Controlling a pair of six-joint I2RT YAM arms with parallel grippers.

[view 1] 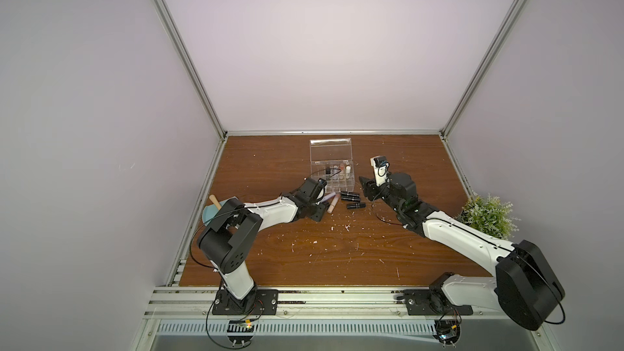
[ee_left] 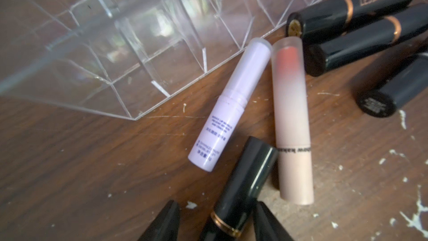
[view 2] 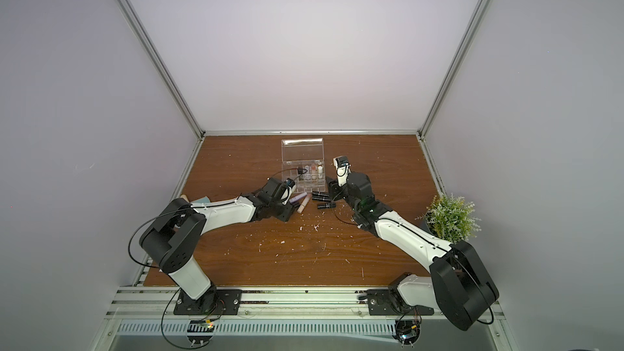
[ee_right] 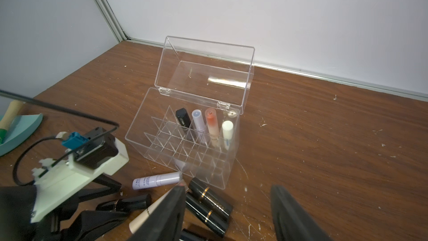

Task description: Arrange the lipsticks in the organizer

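Observation:
In the left wrist view my left gripper stands open around a black lipstick (ee_left: pixel 245 169) with a gold band; a gap shows on its left, and the right fingertip is close against it. Beyond lie a lilac tube (ee_left: pixel 229 104) and a pink tube with a frosted cap (ee_left: pixel 293 120). The clear organizer (ee_right: pixel 202 169) has its lid up; several tubes stand in its back row, among them a white-capped one (ee_right: pixel 227 129). More black lipsticks (ee_right: pixel 209 196) lie before its near right corner. My right gripper hangs open and empty to the right of it.
A light-blue dustpan (ee_right: pixel 22 131) is at the far left. On the right edge stands a potted plant (view 1: pixel 488 215). Small white flecks (view 1: pixel 347 227) dot the wood in front of the lipsticks. The table right of the organizer is otherwise clear.

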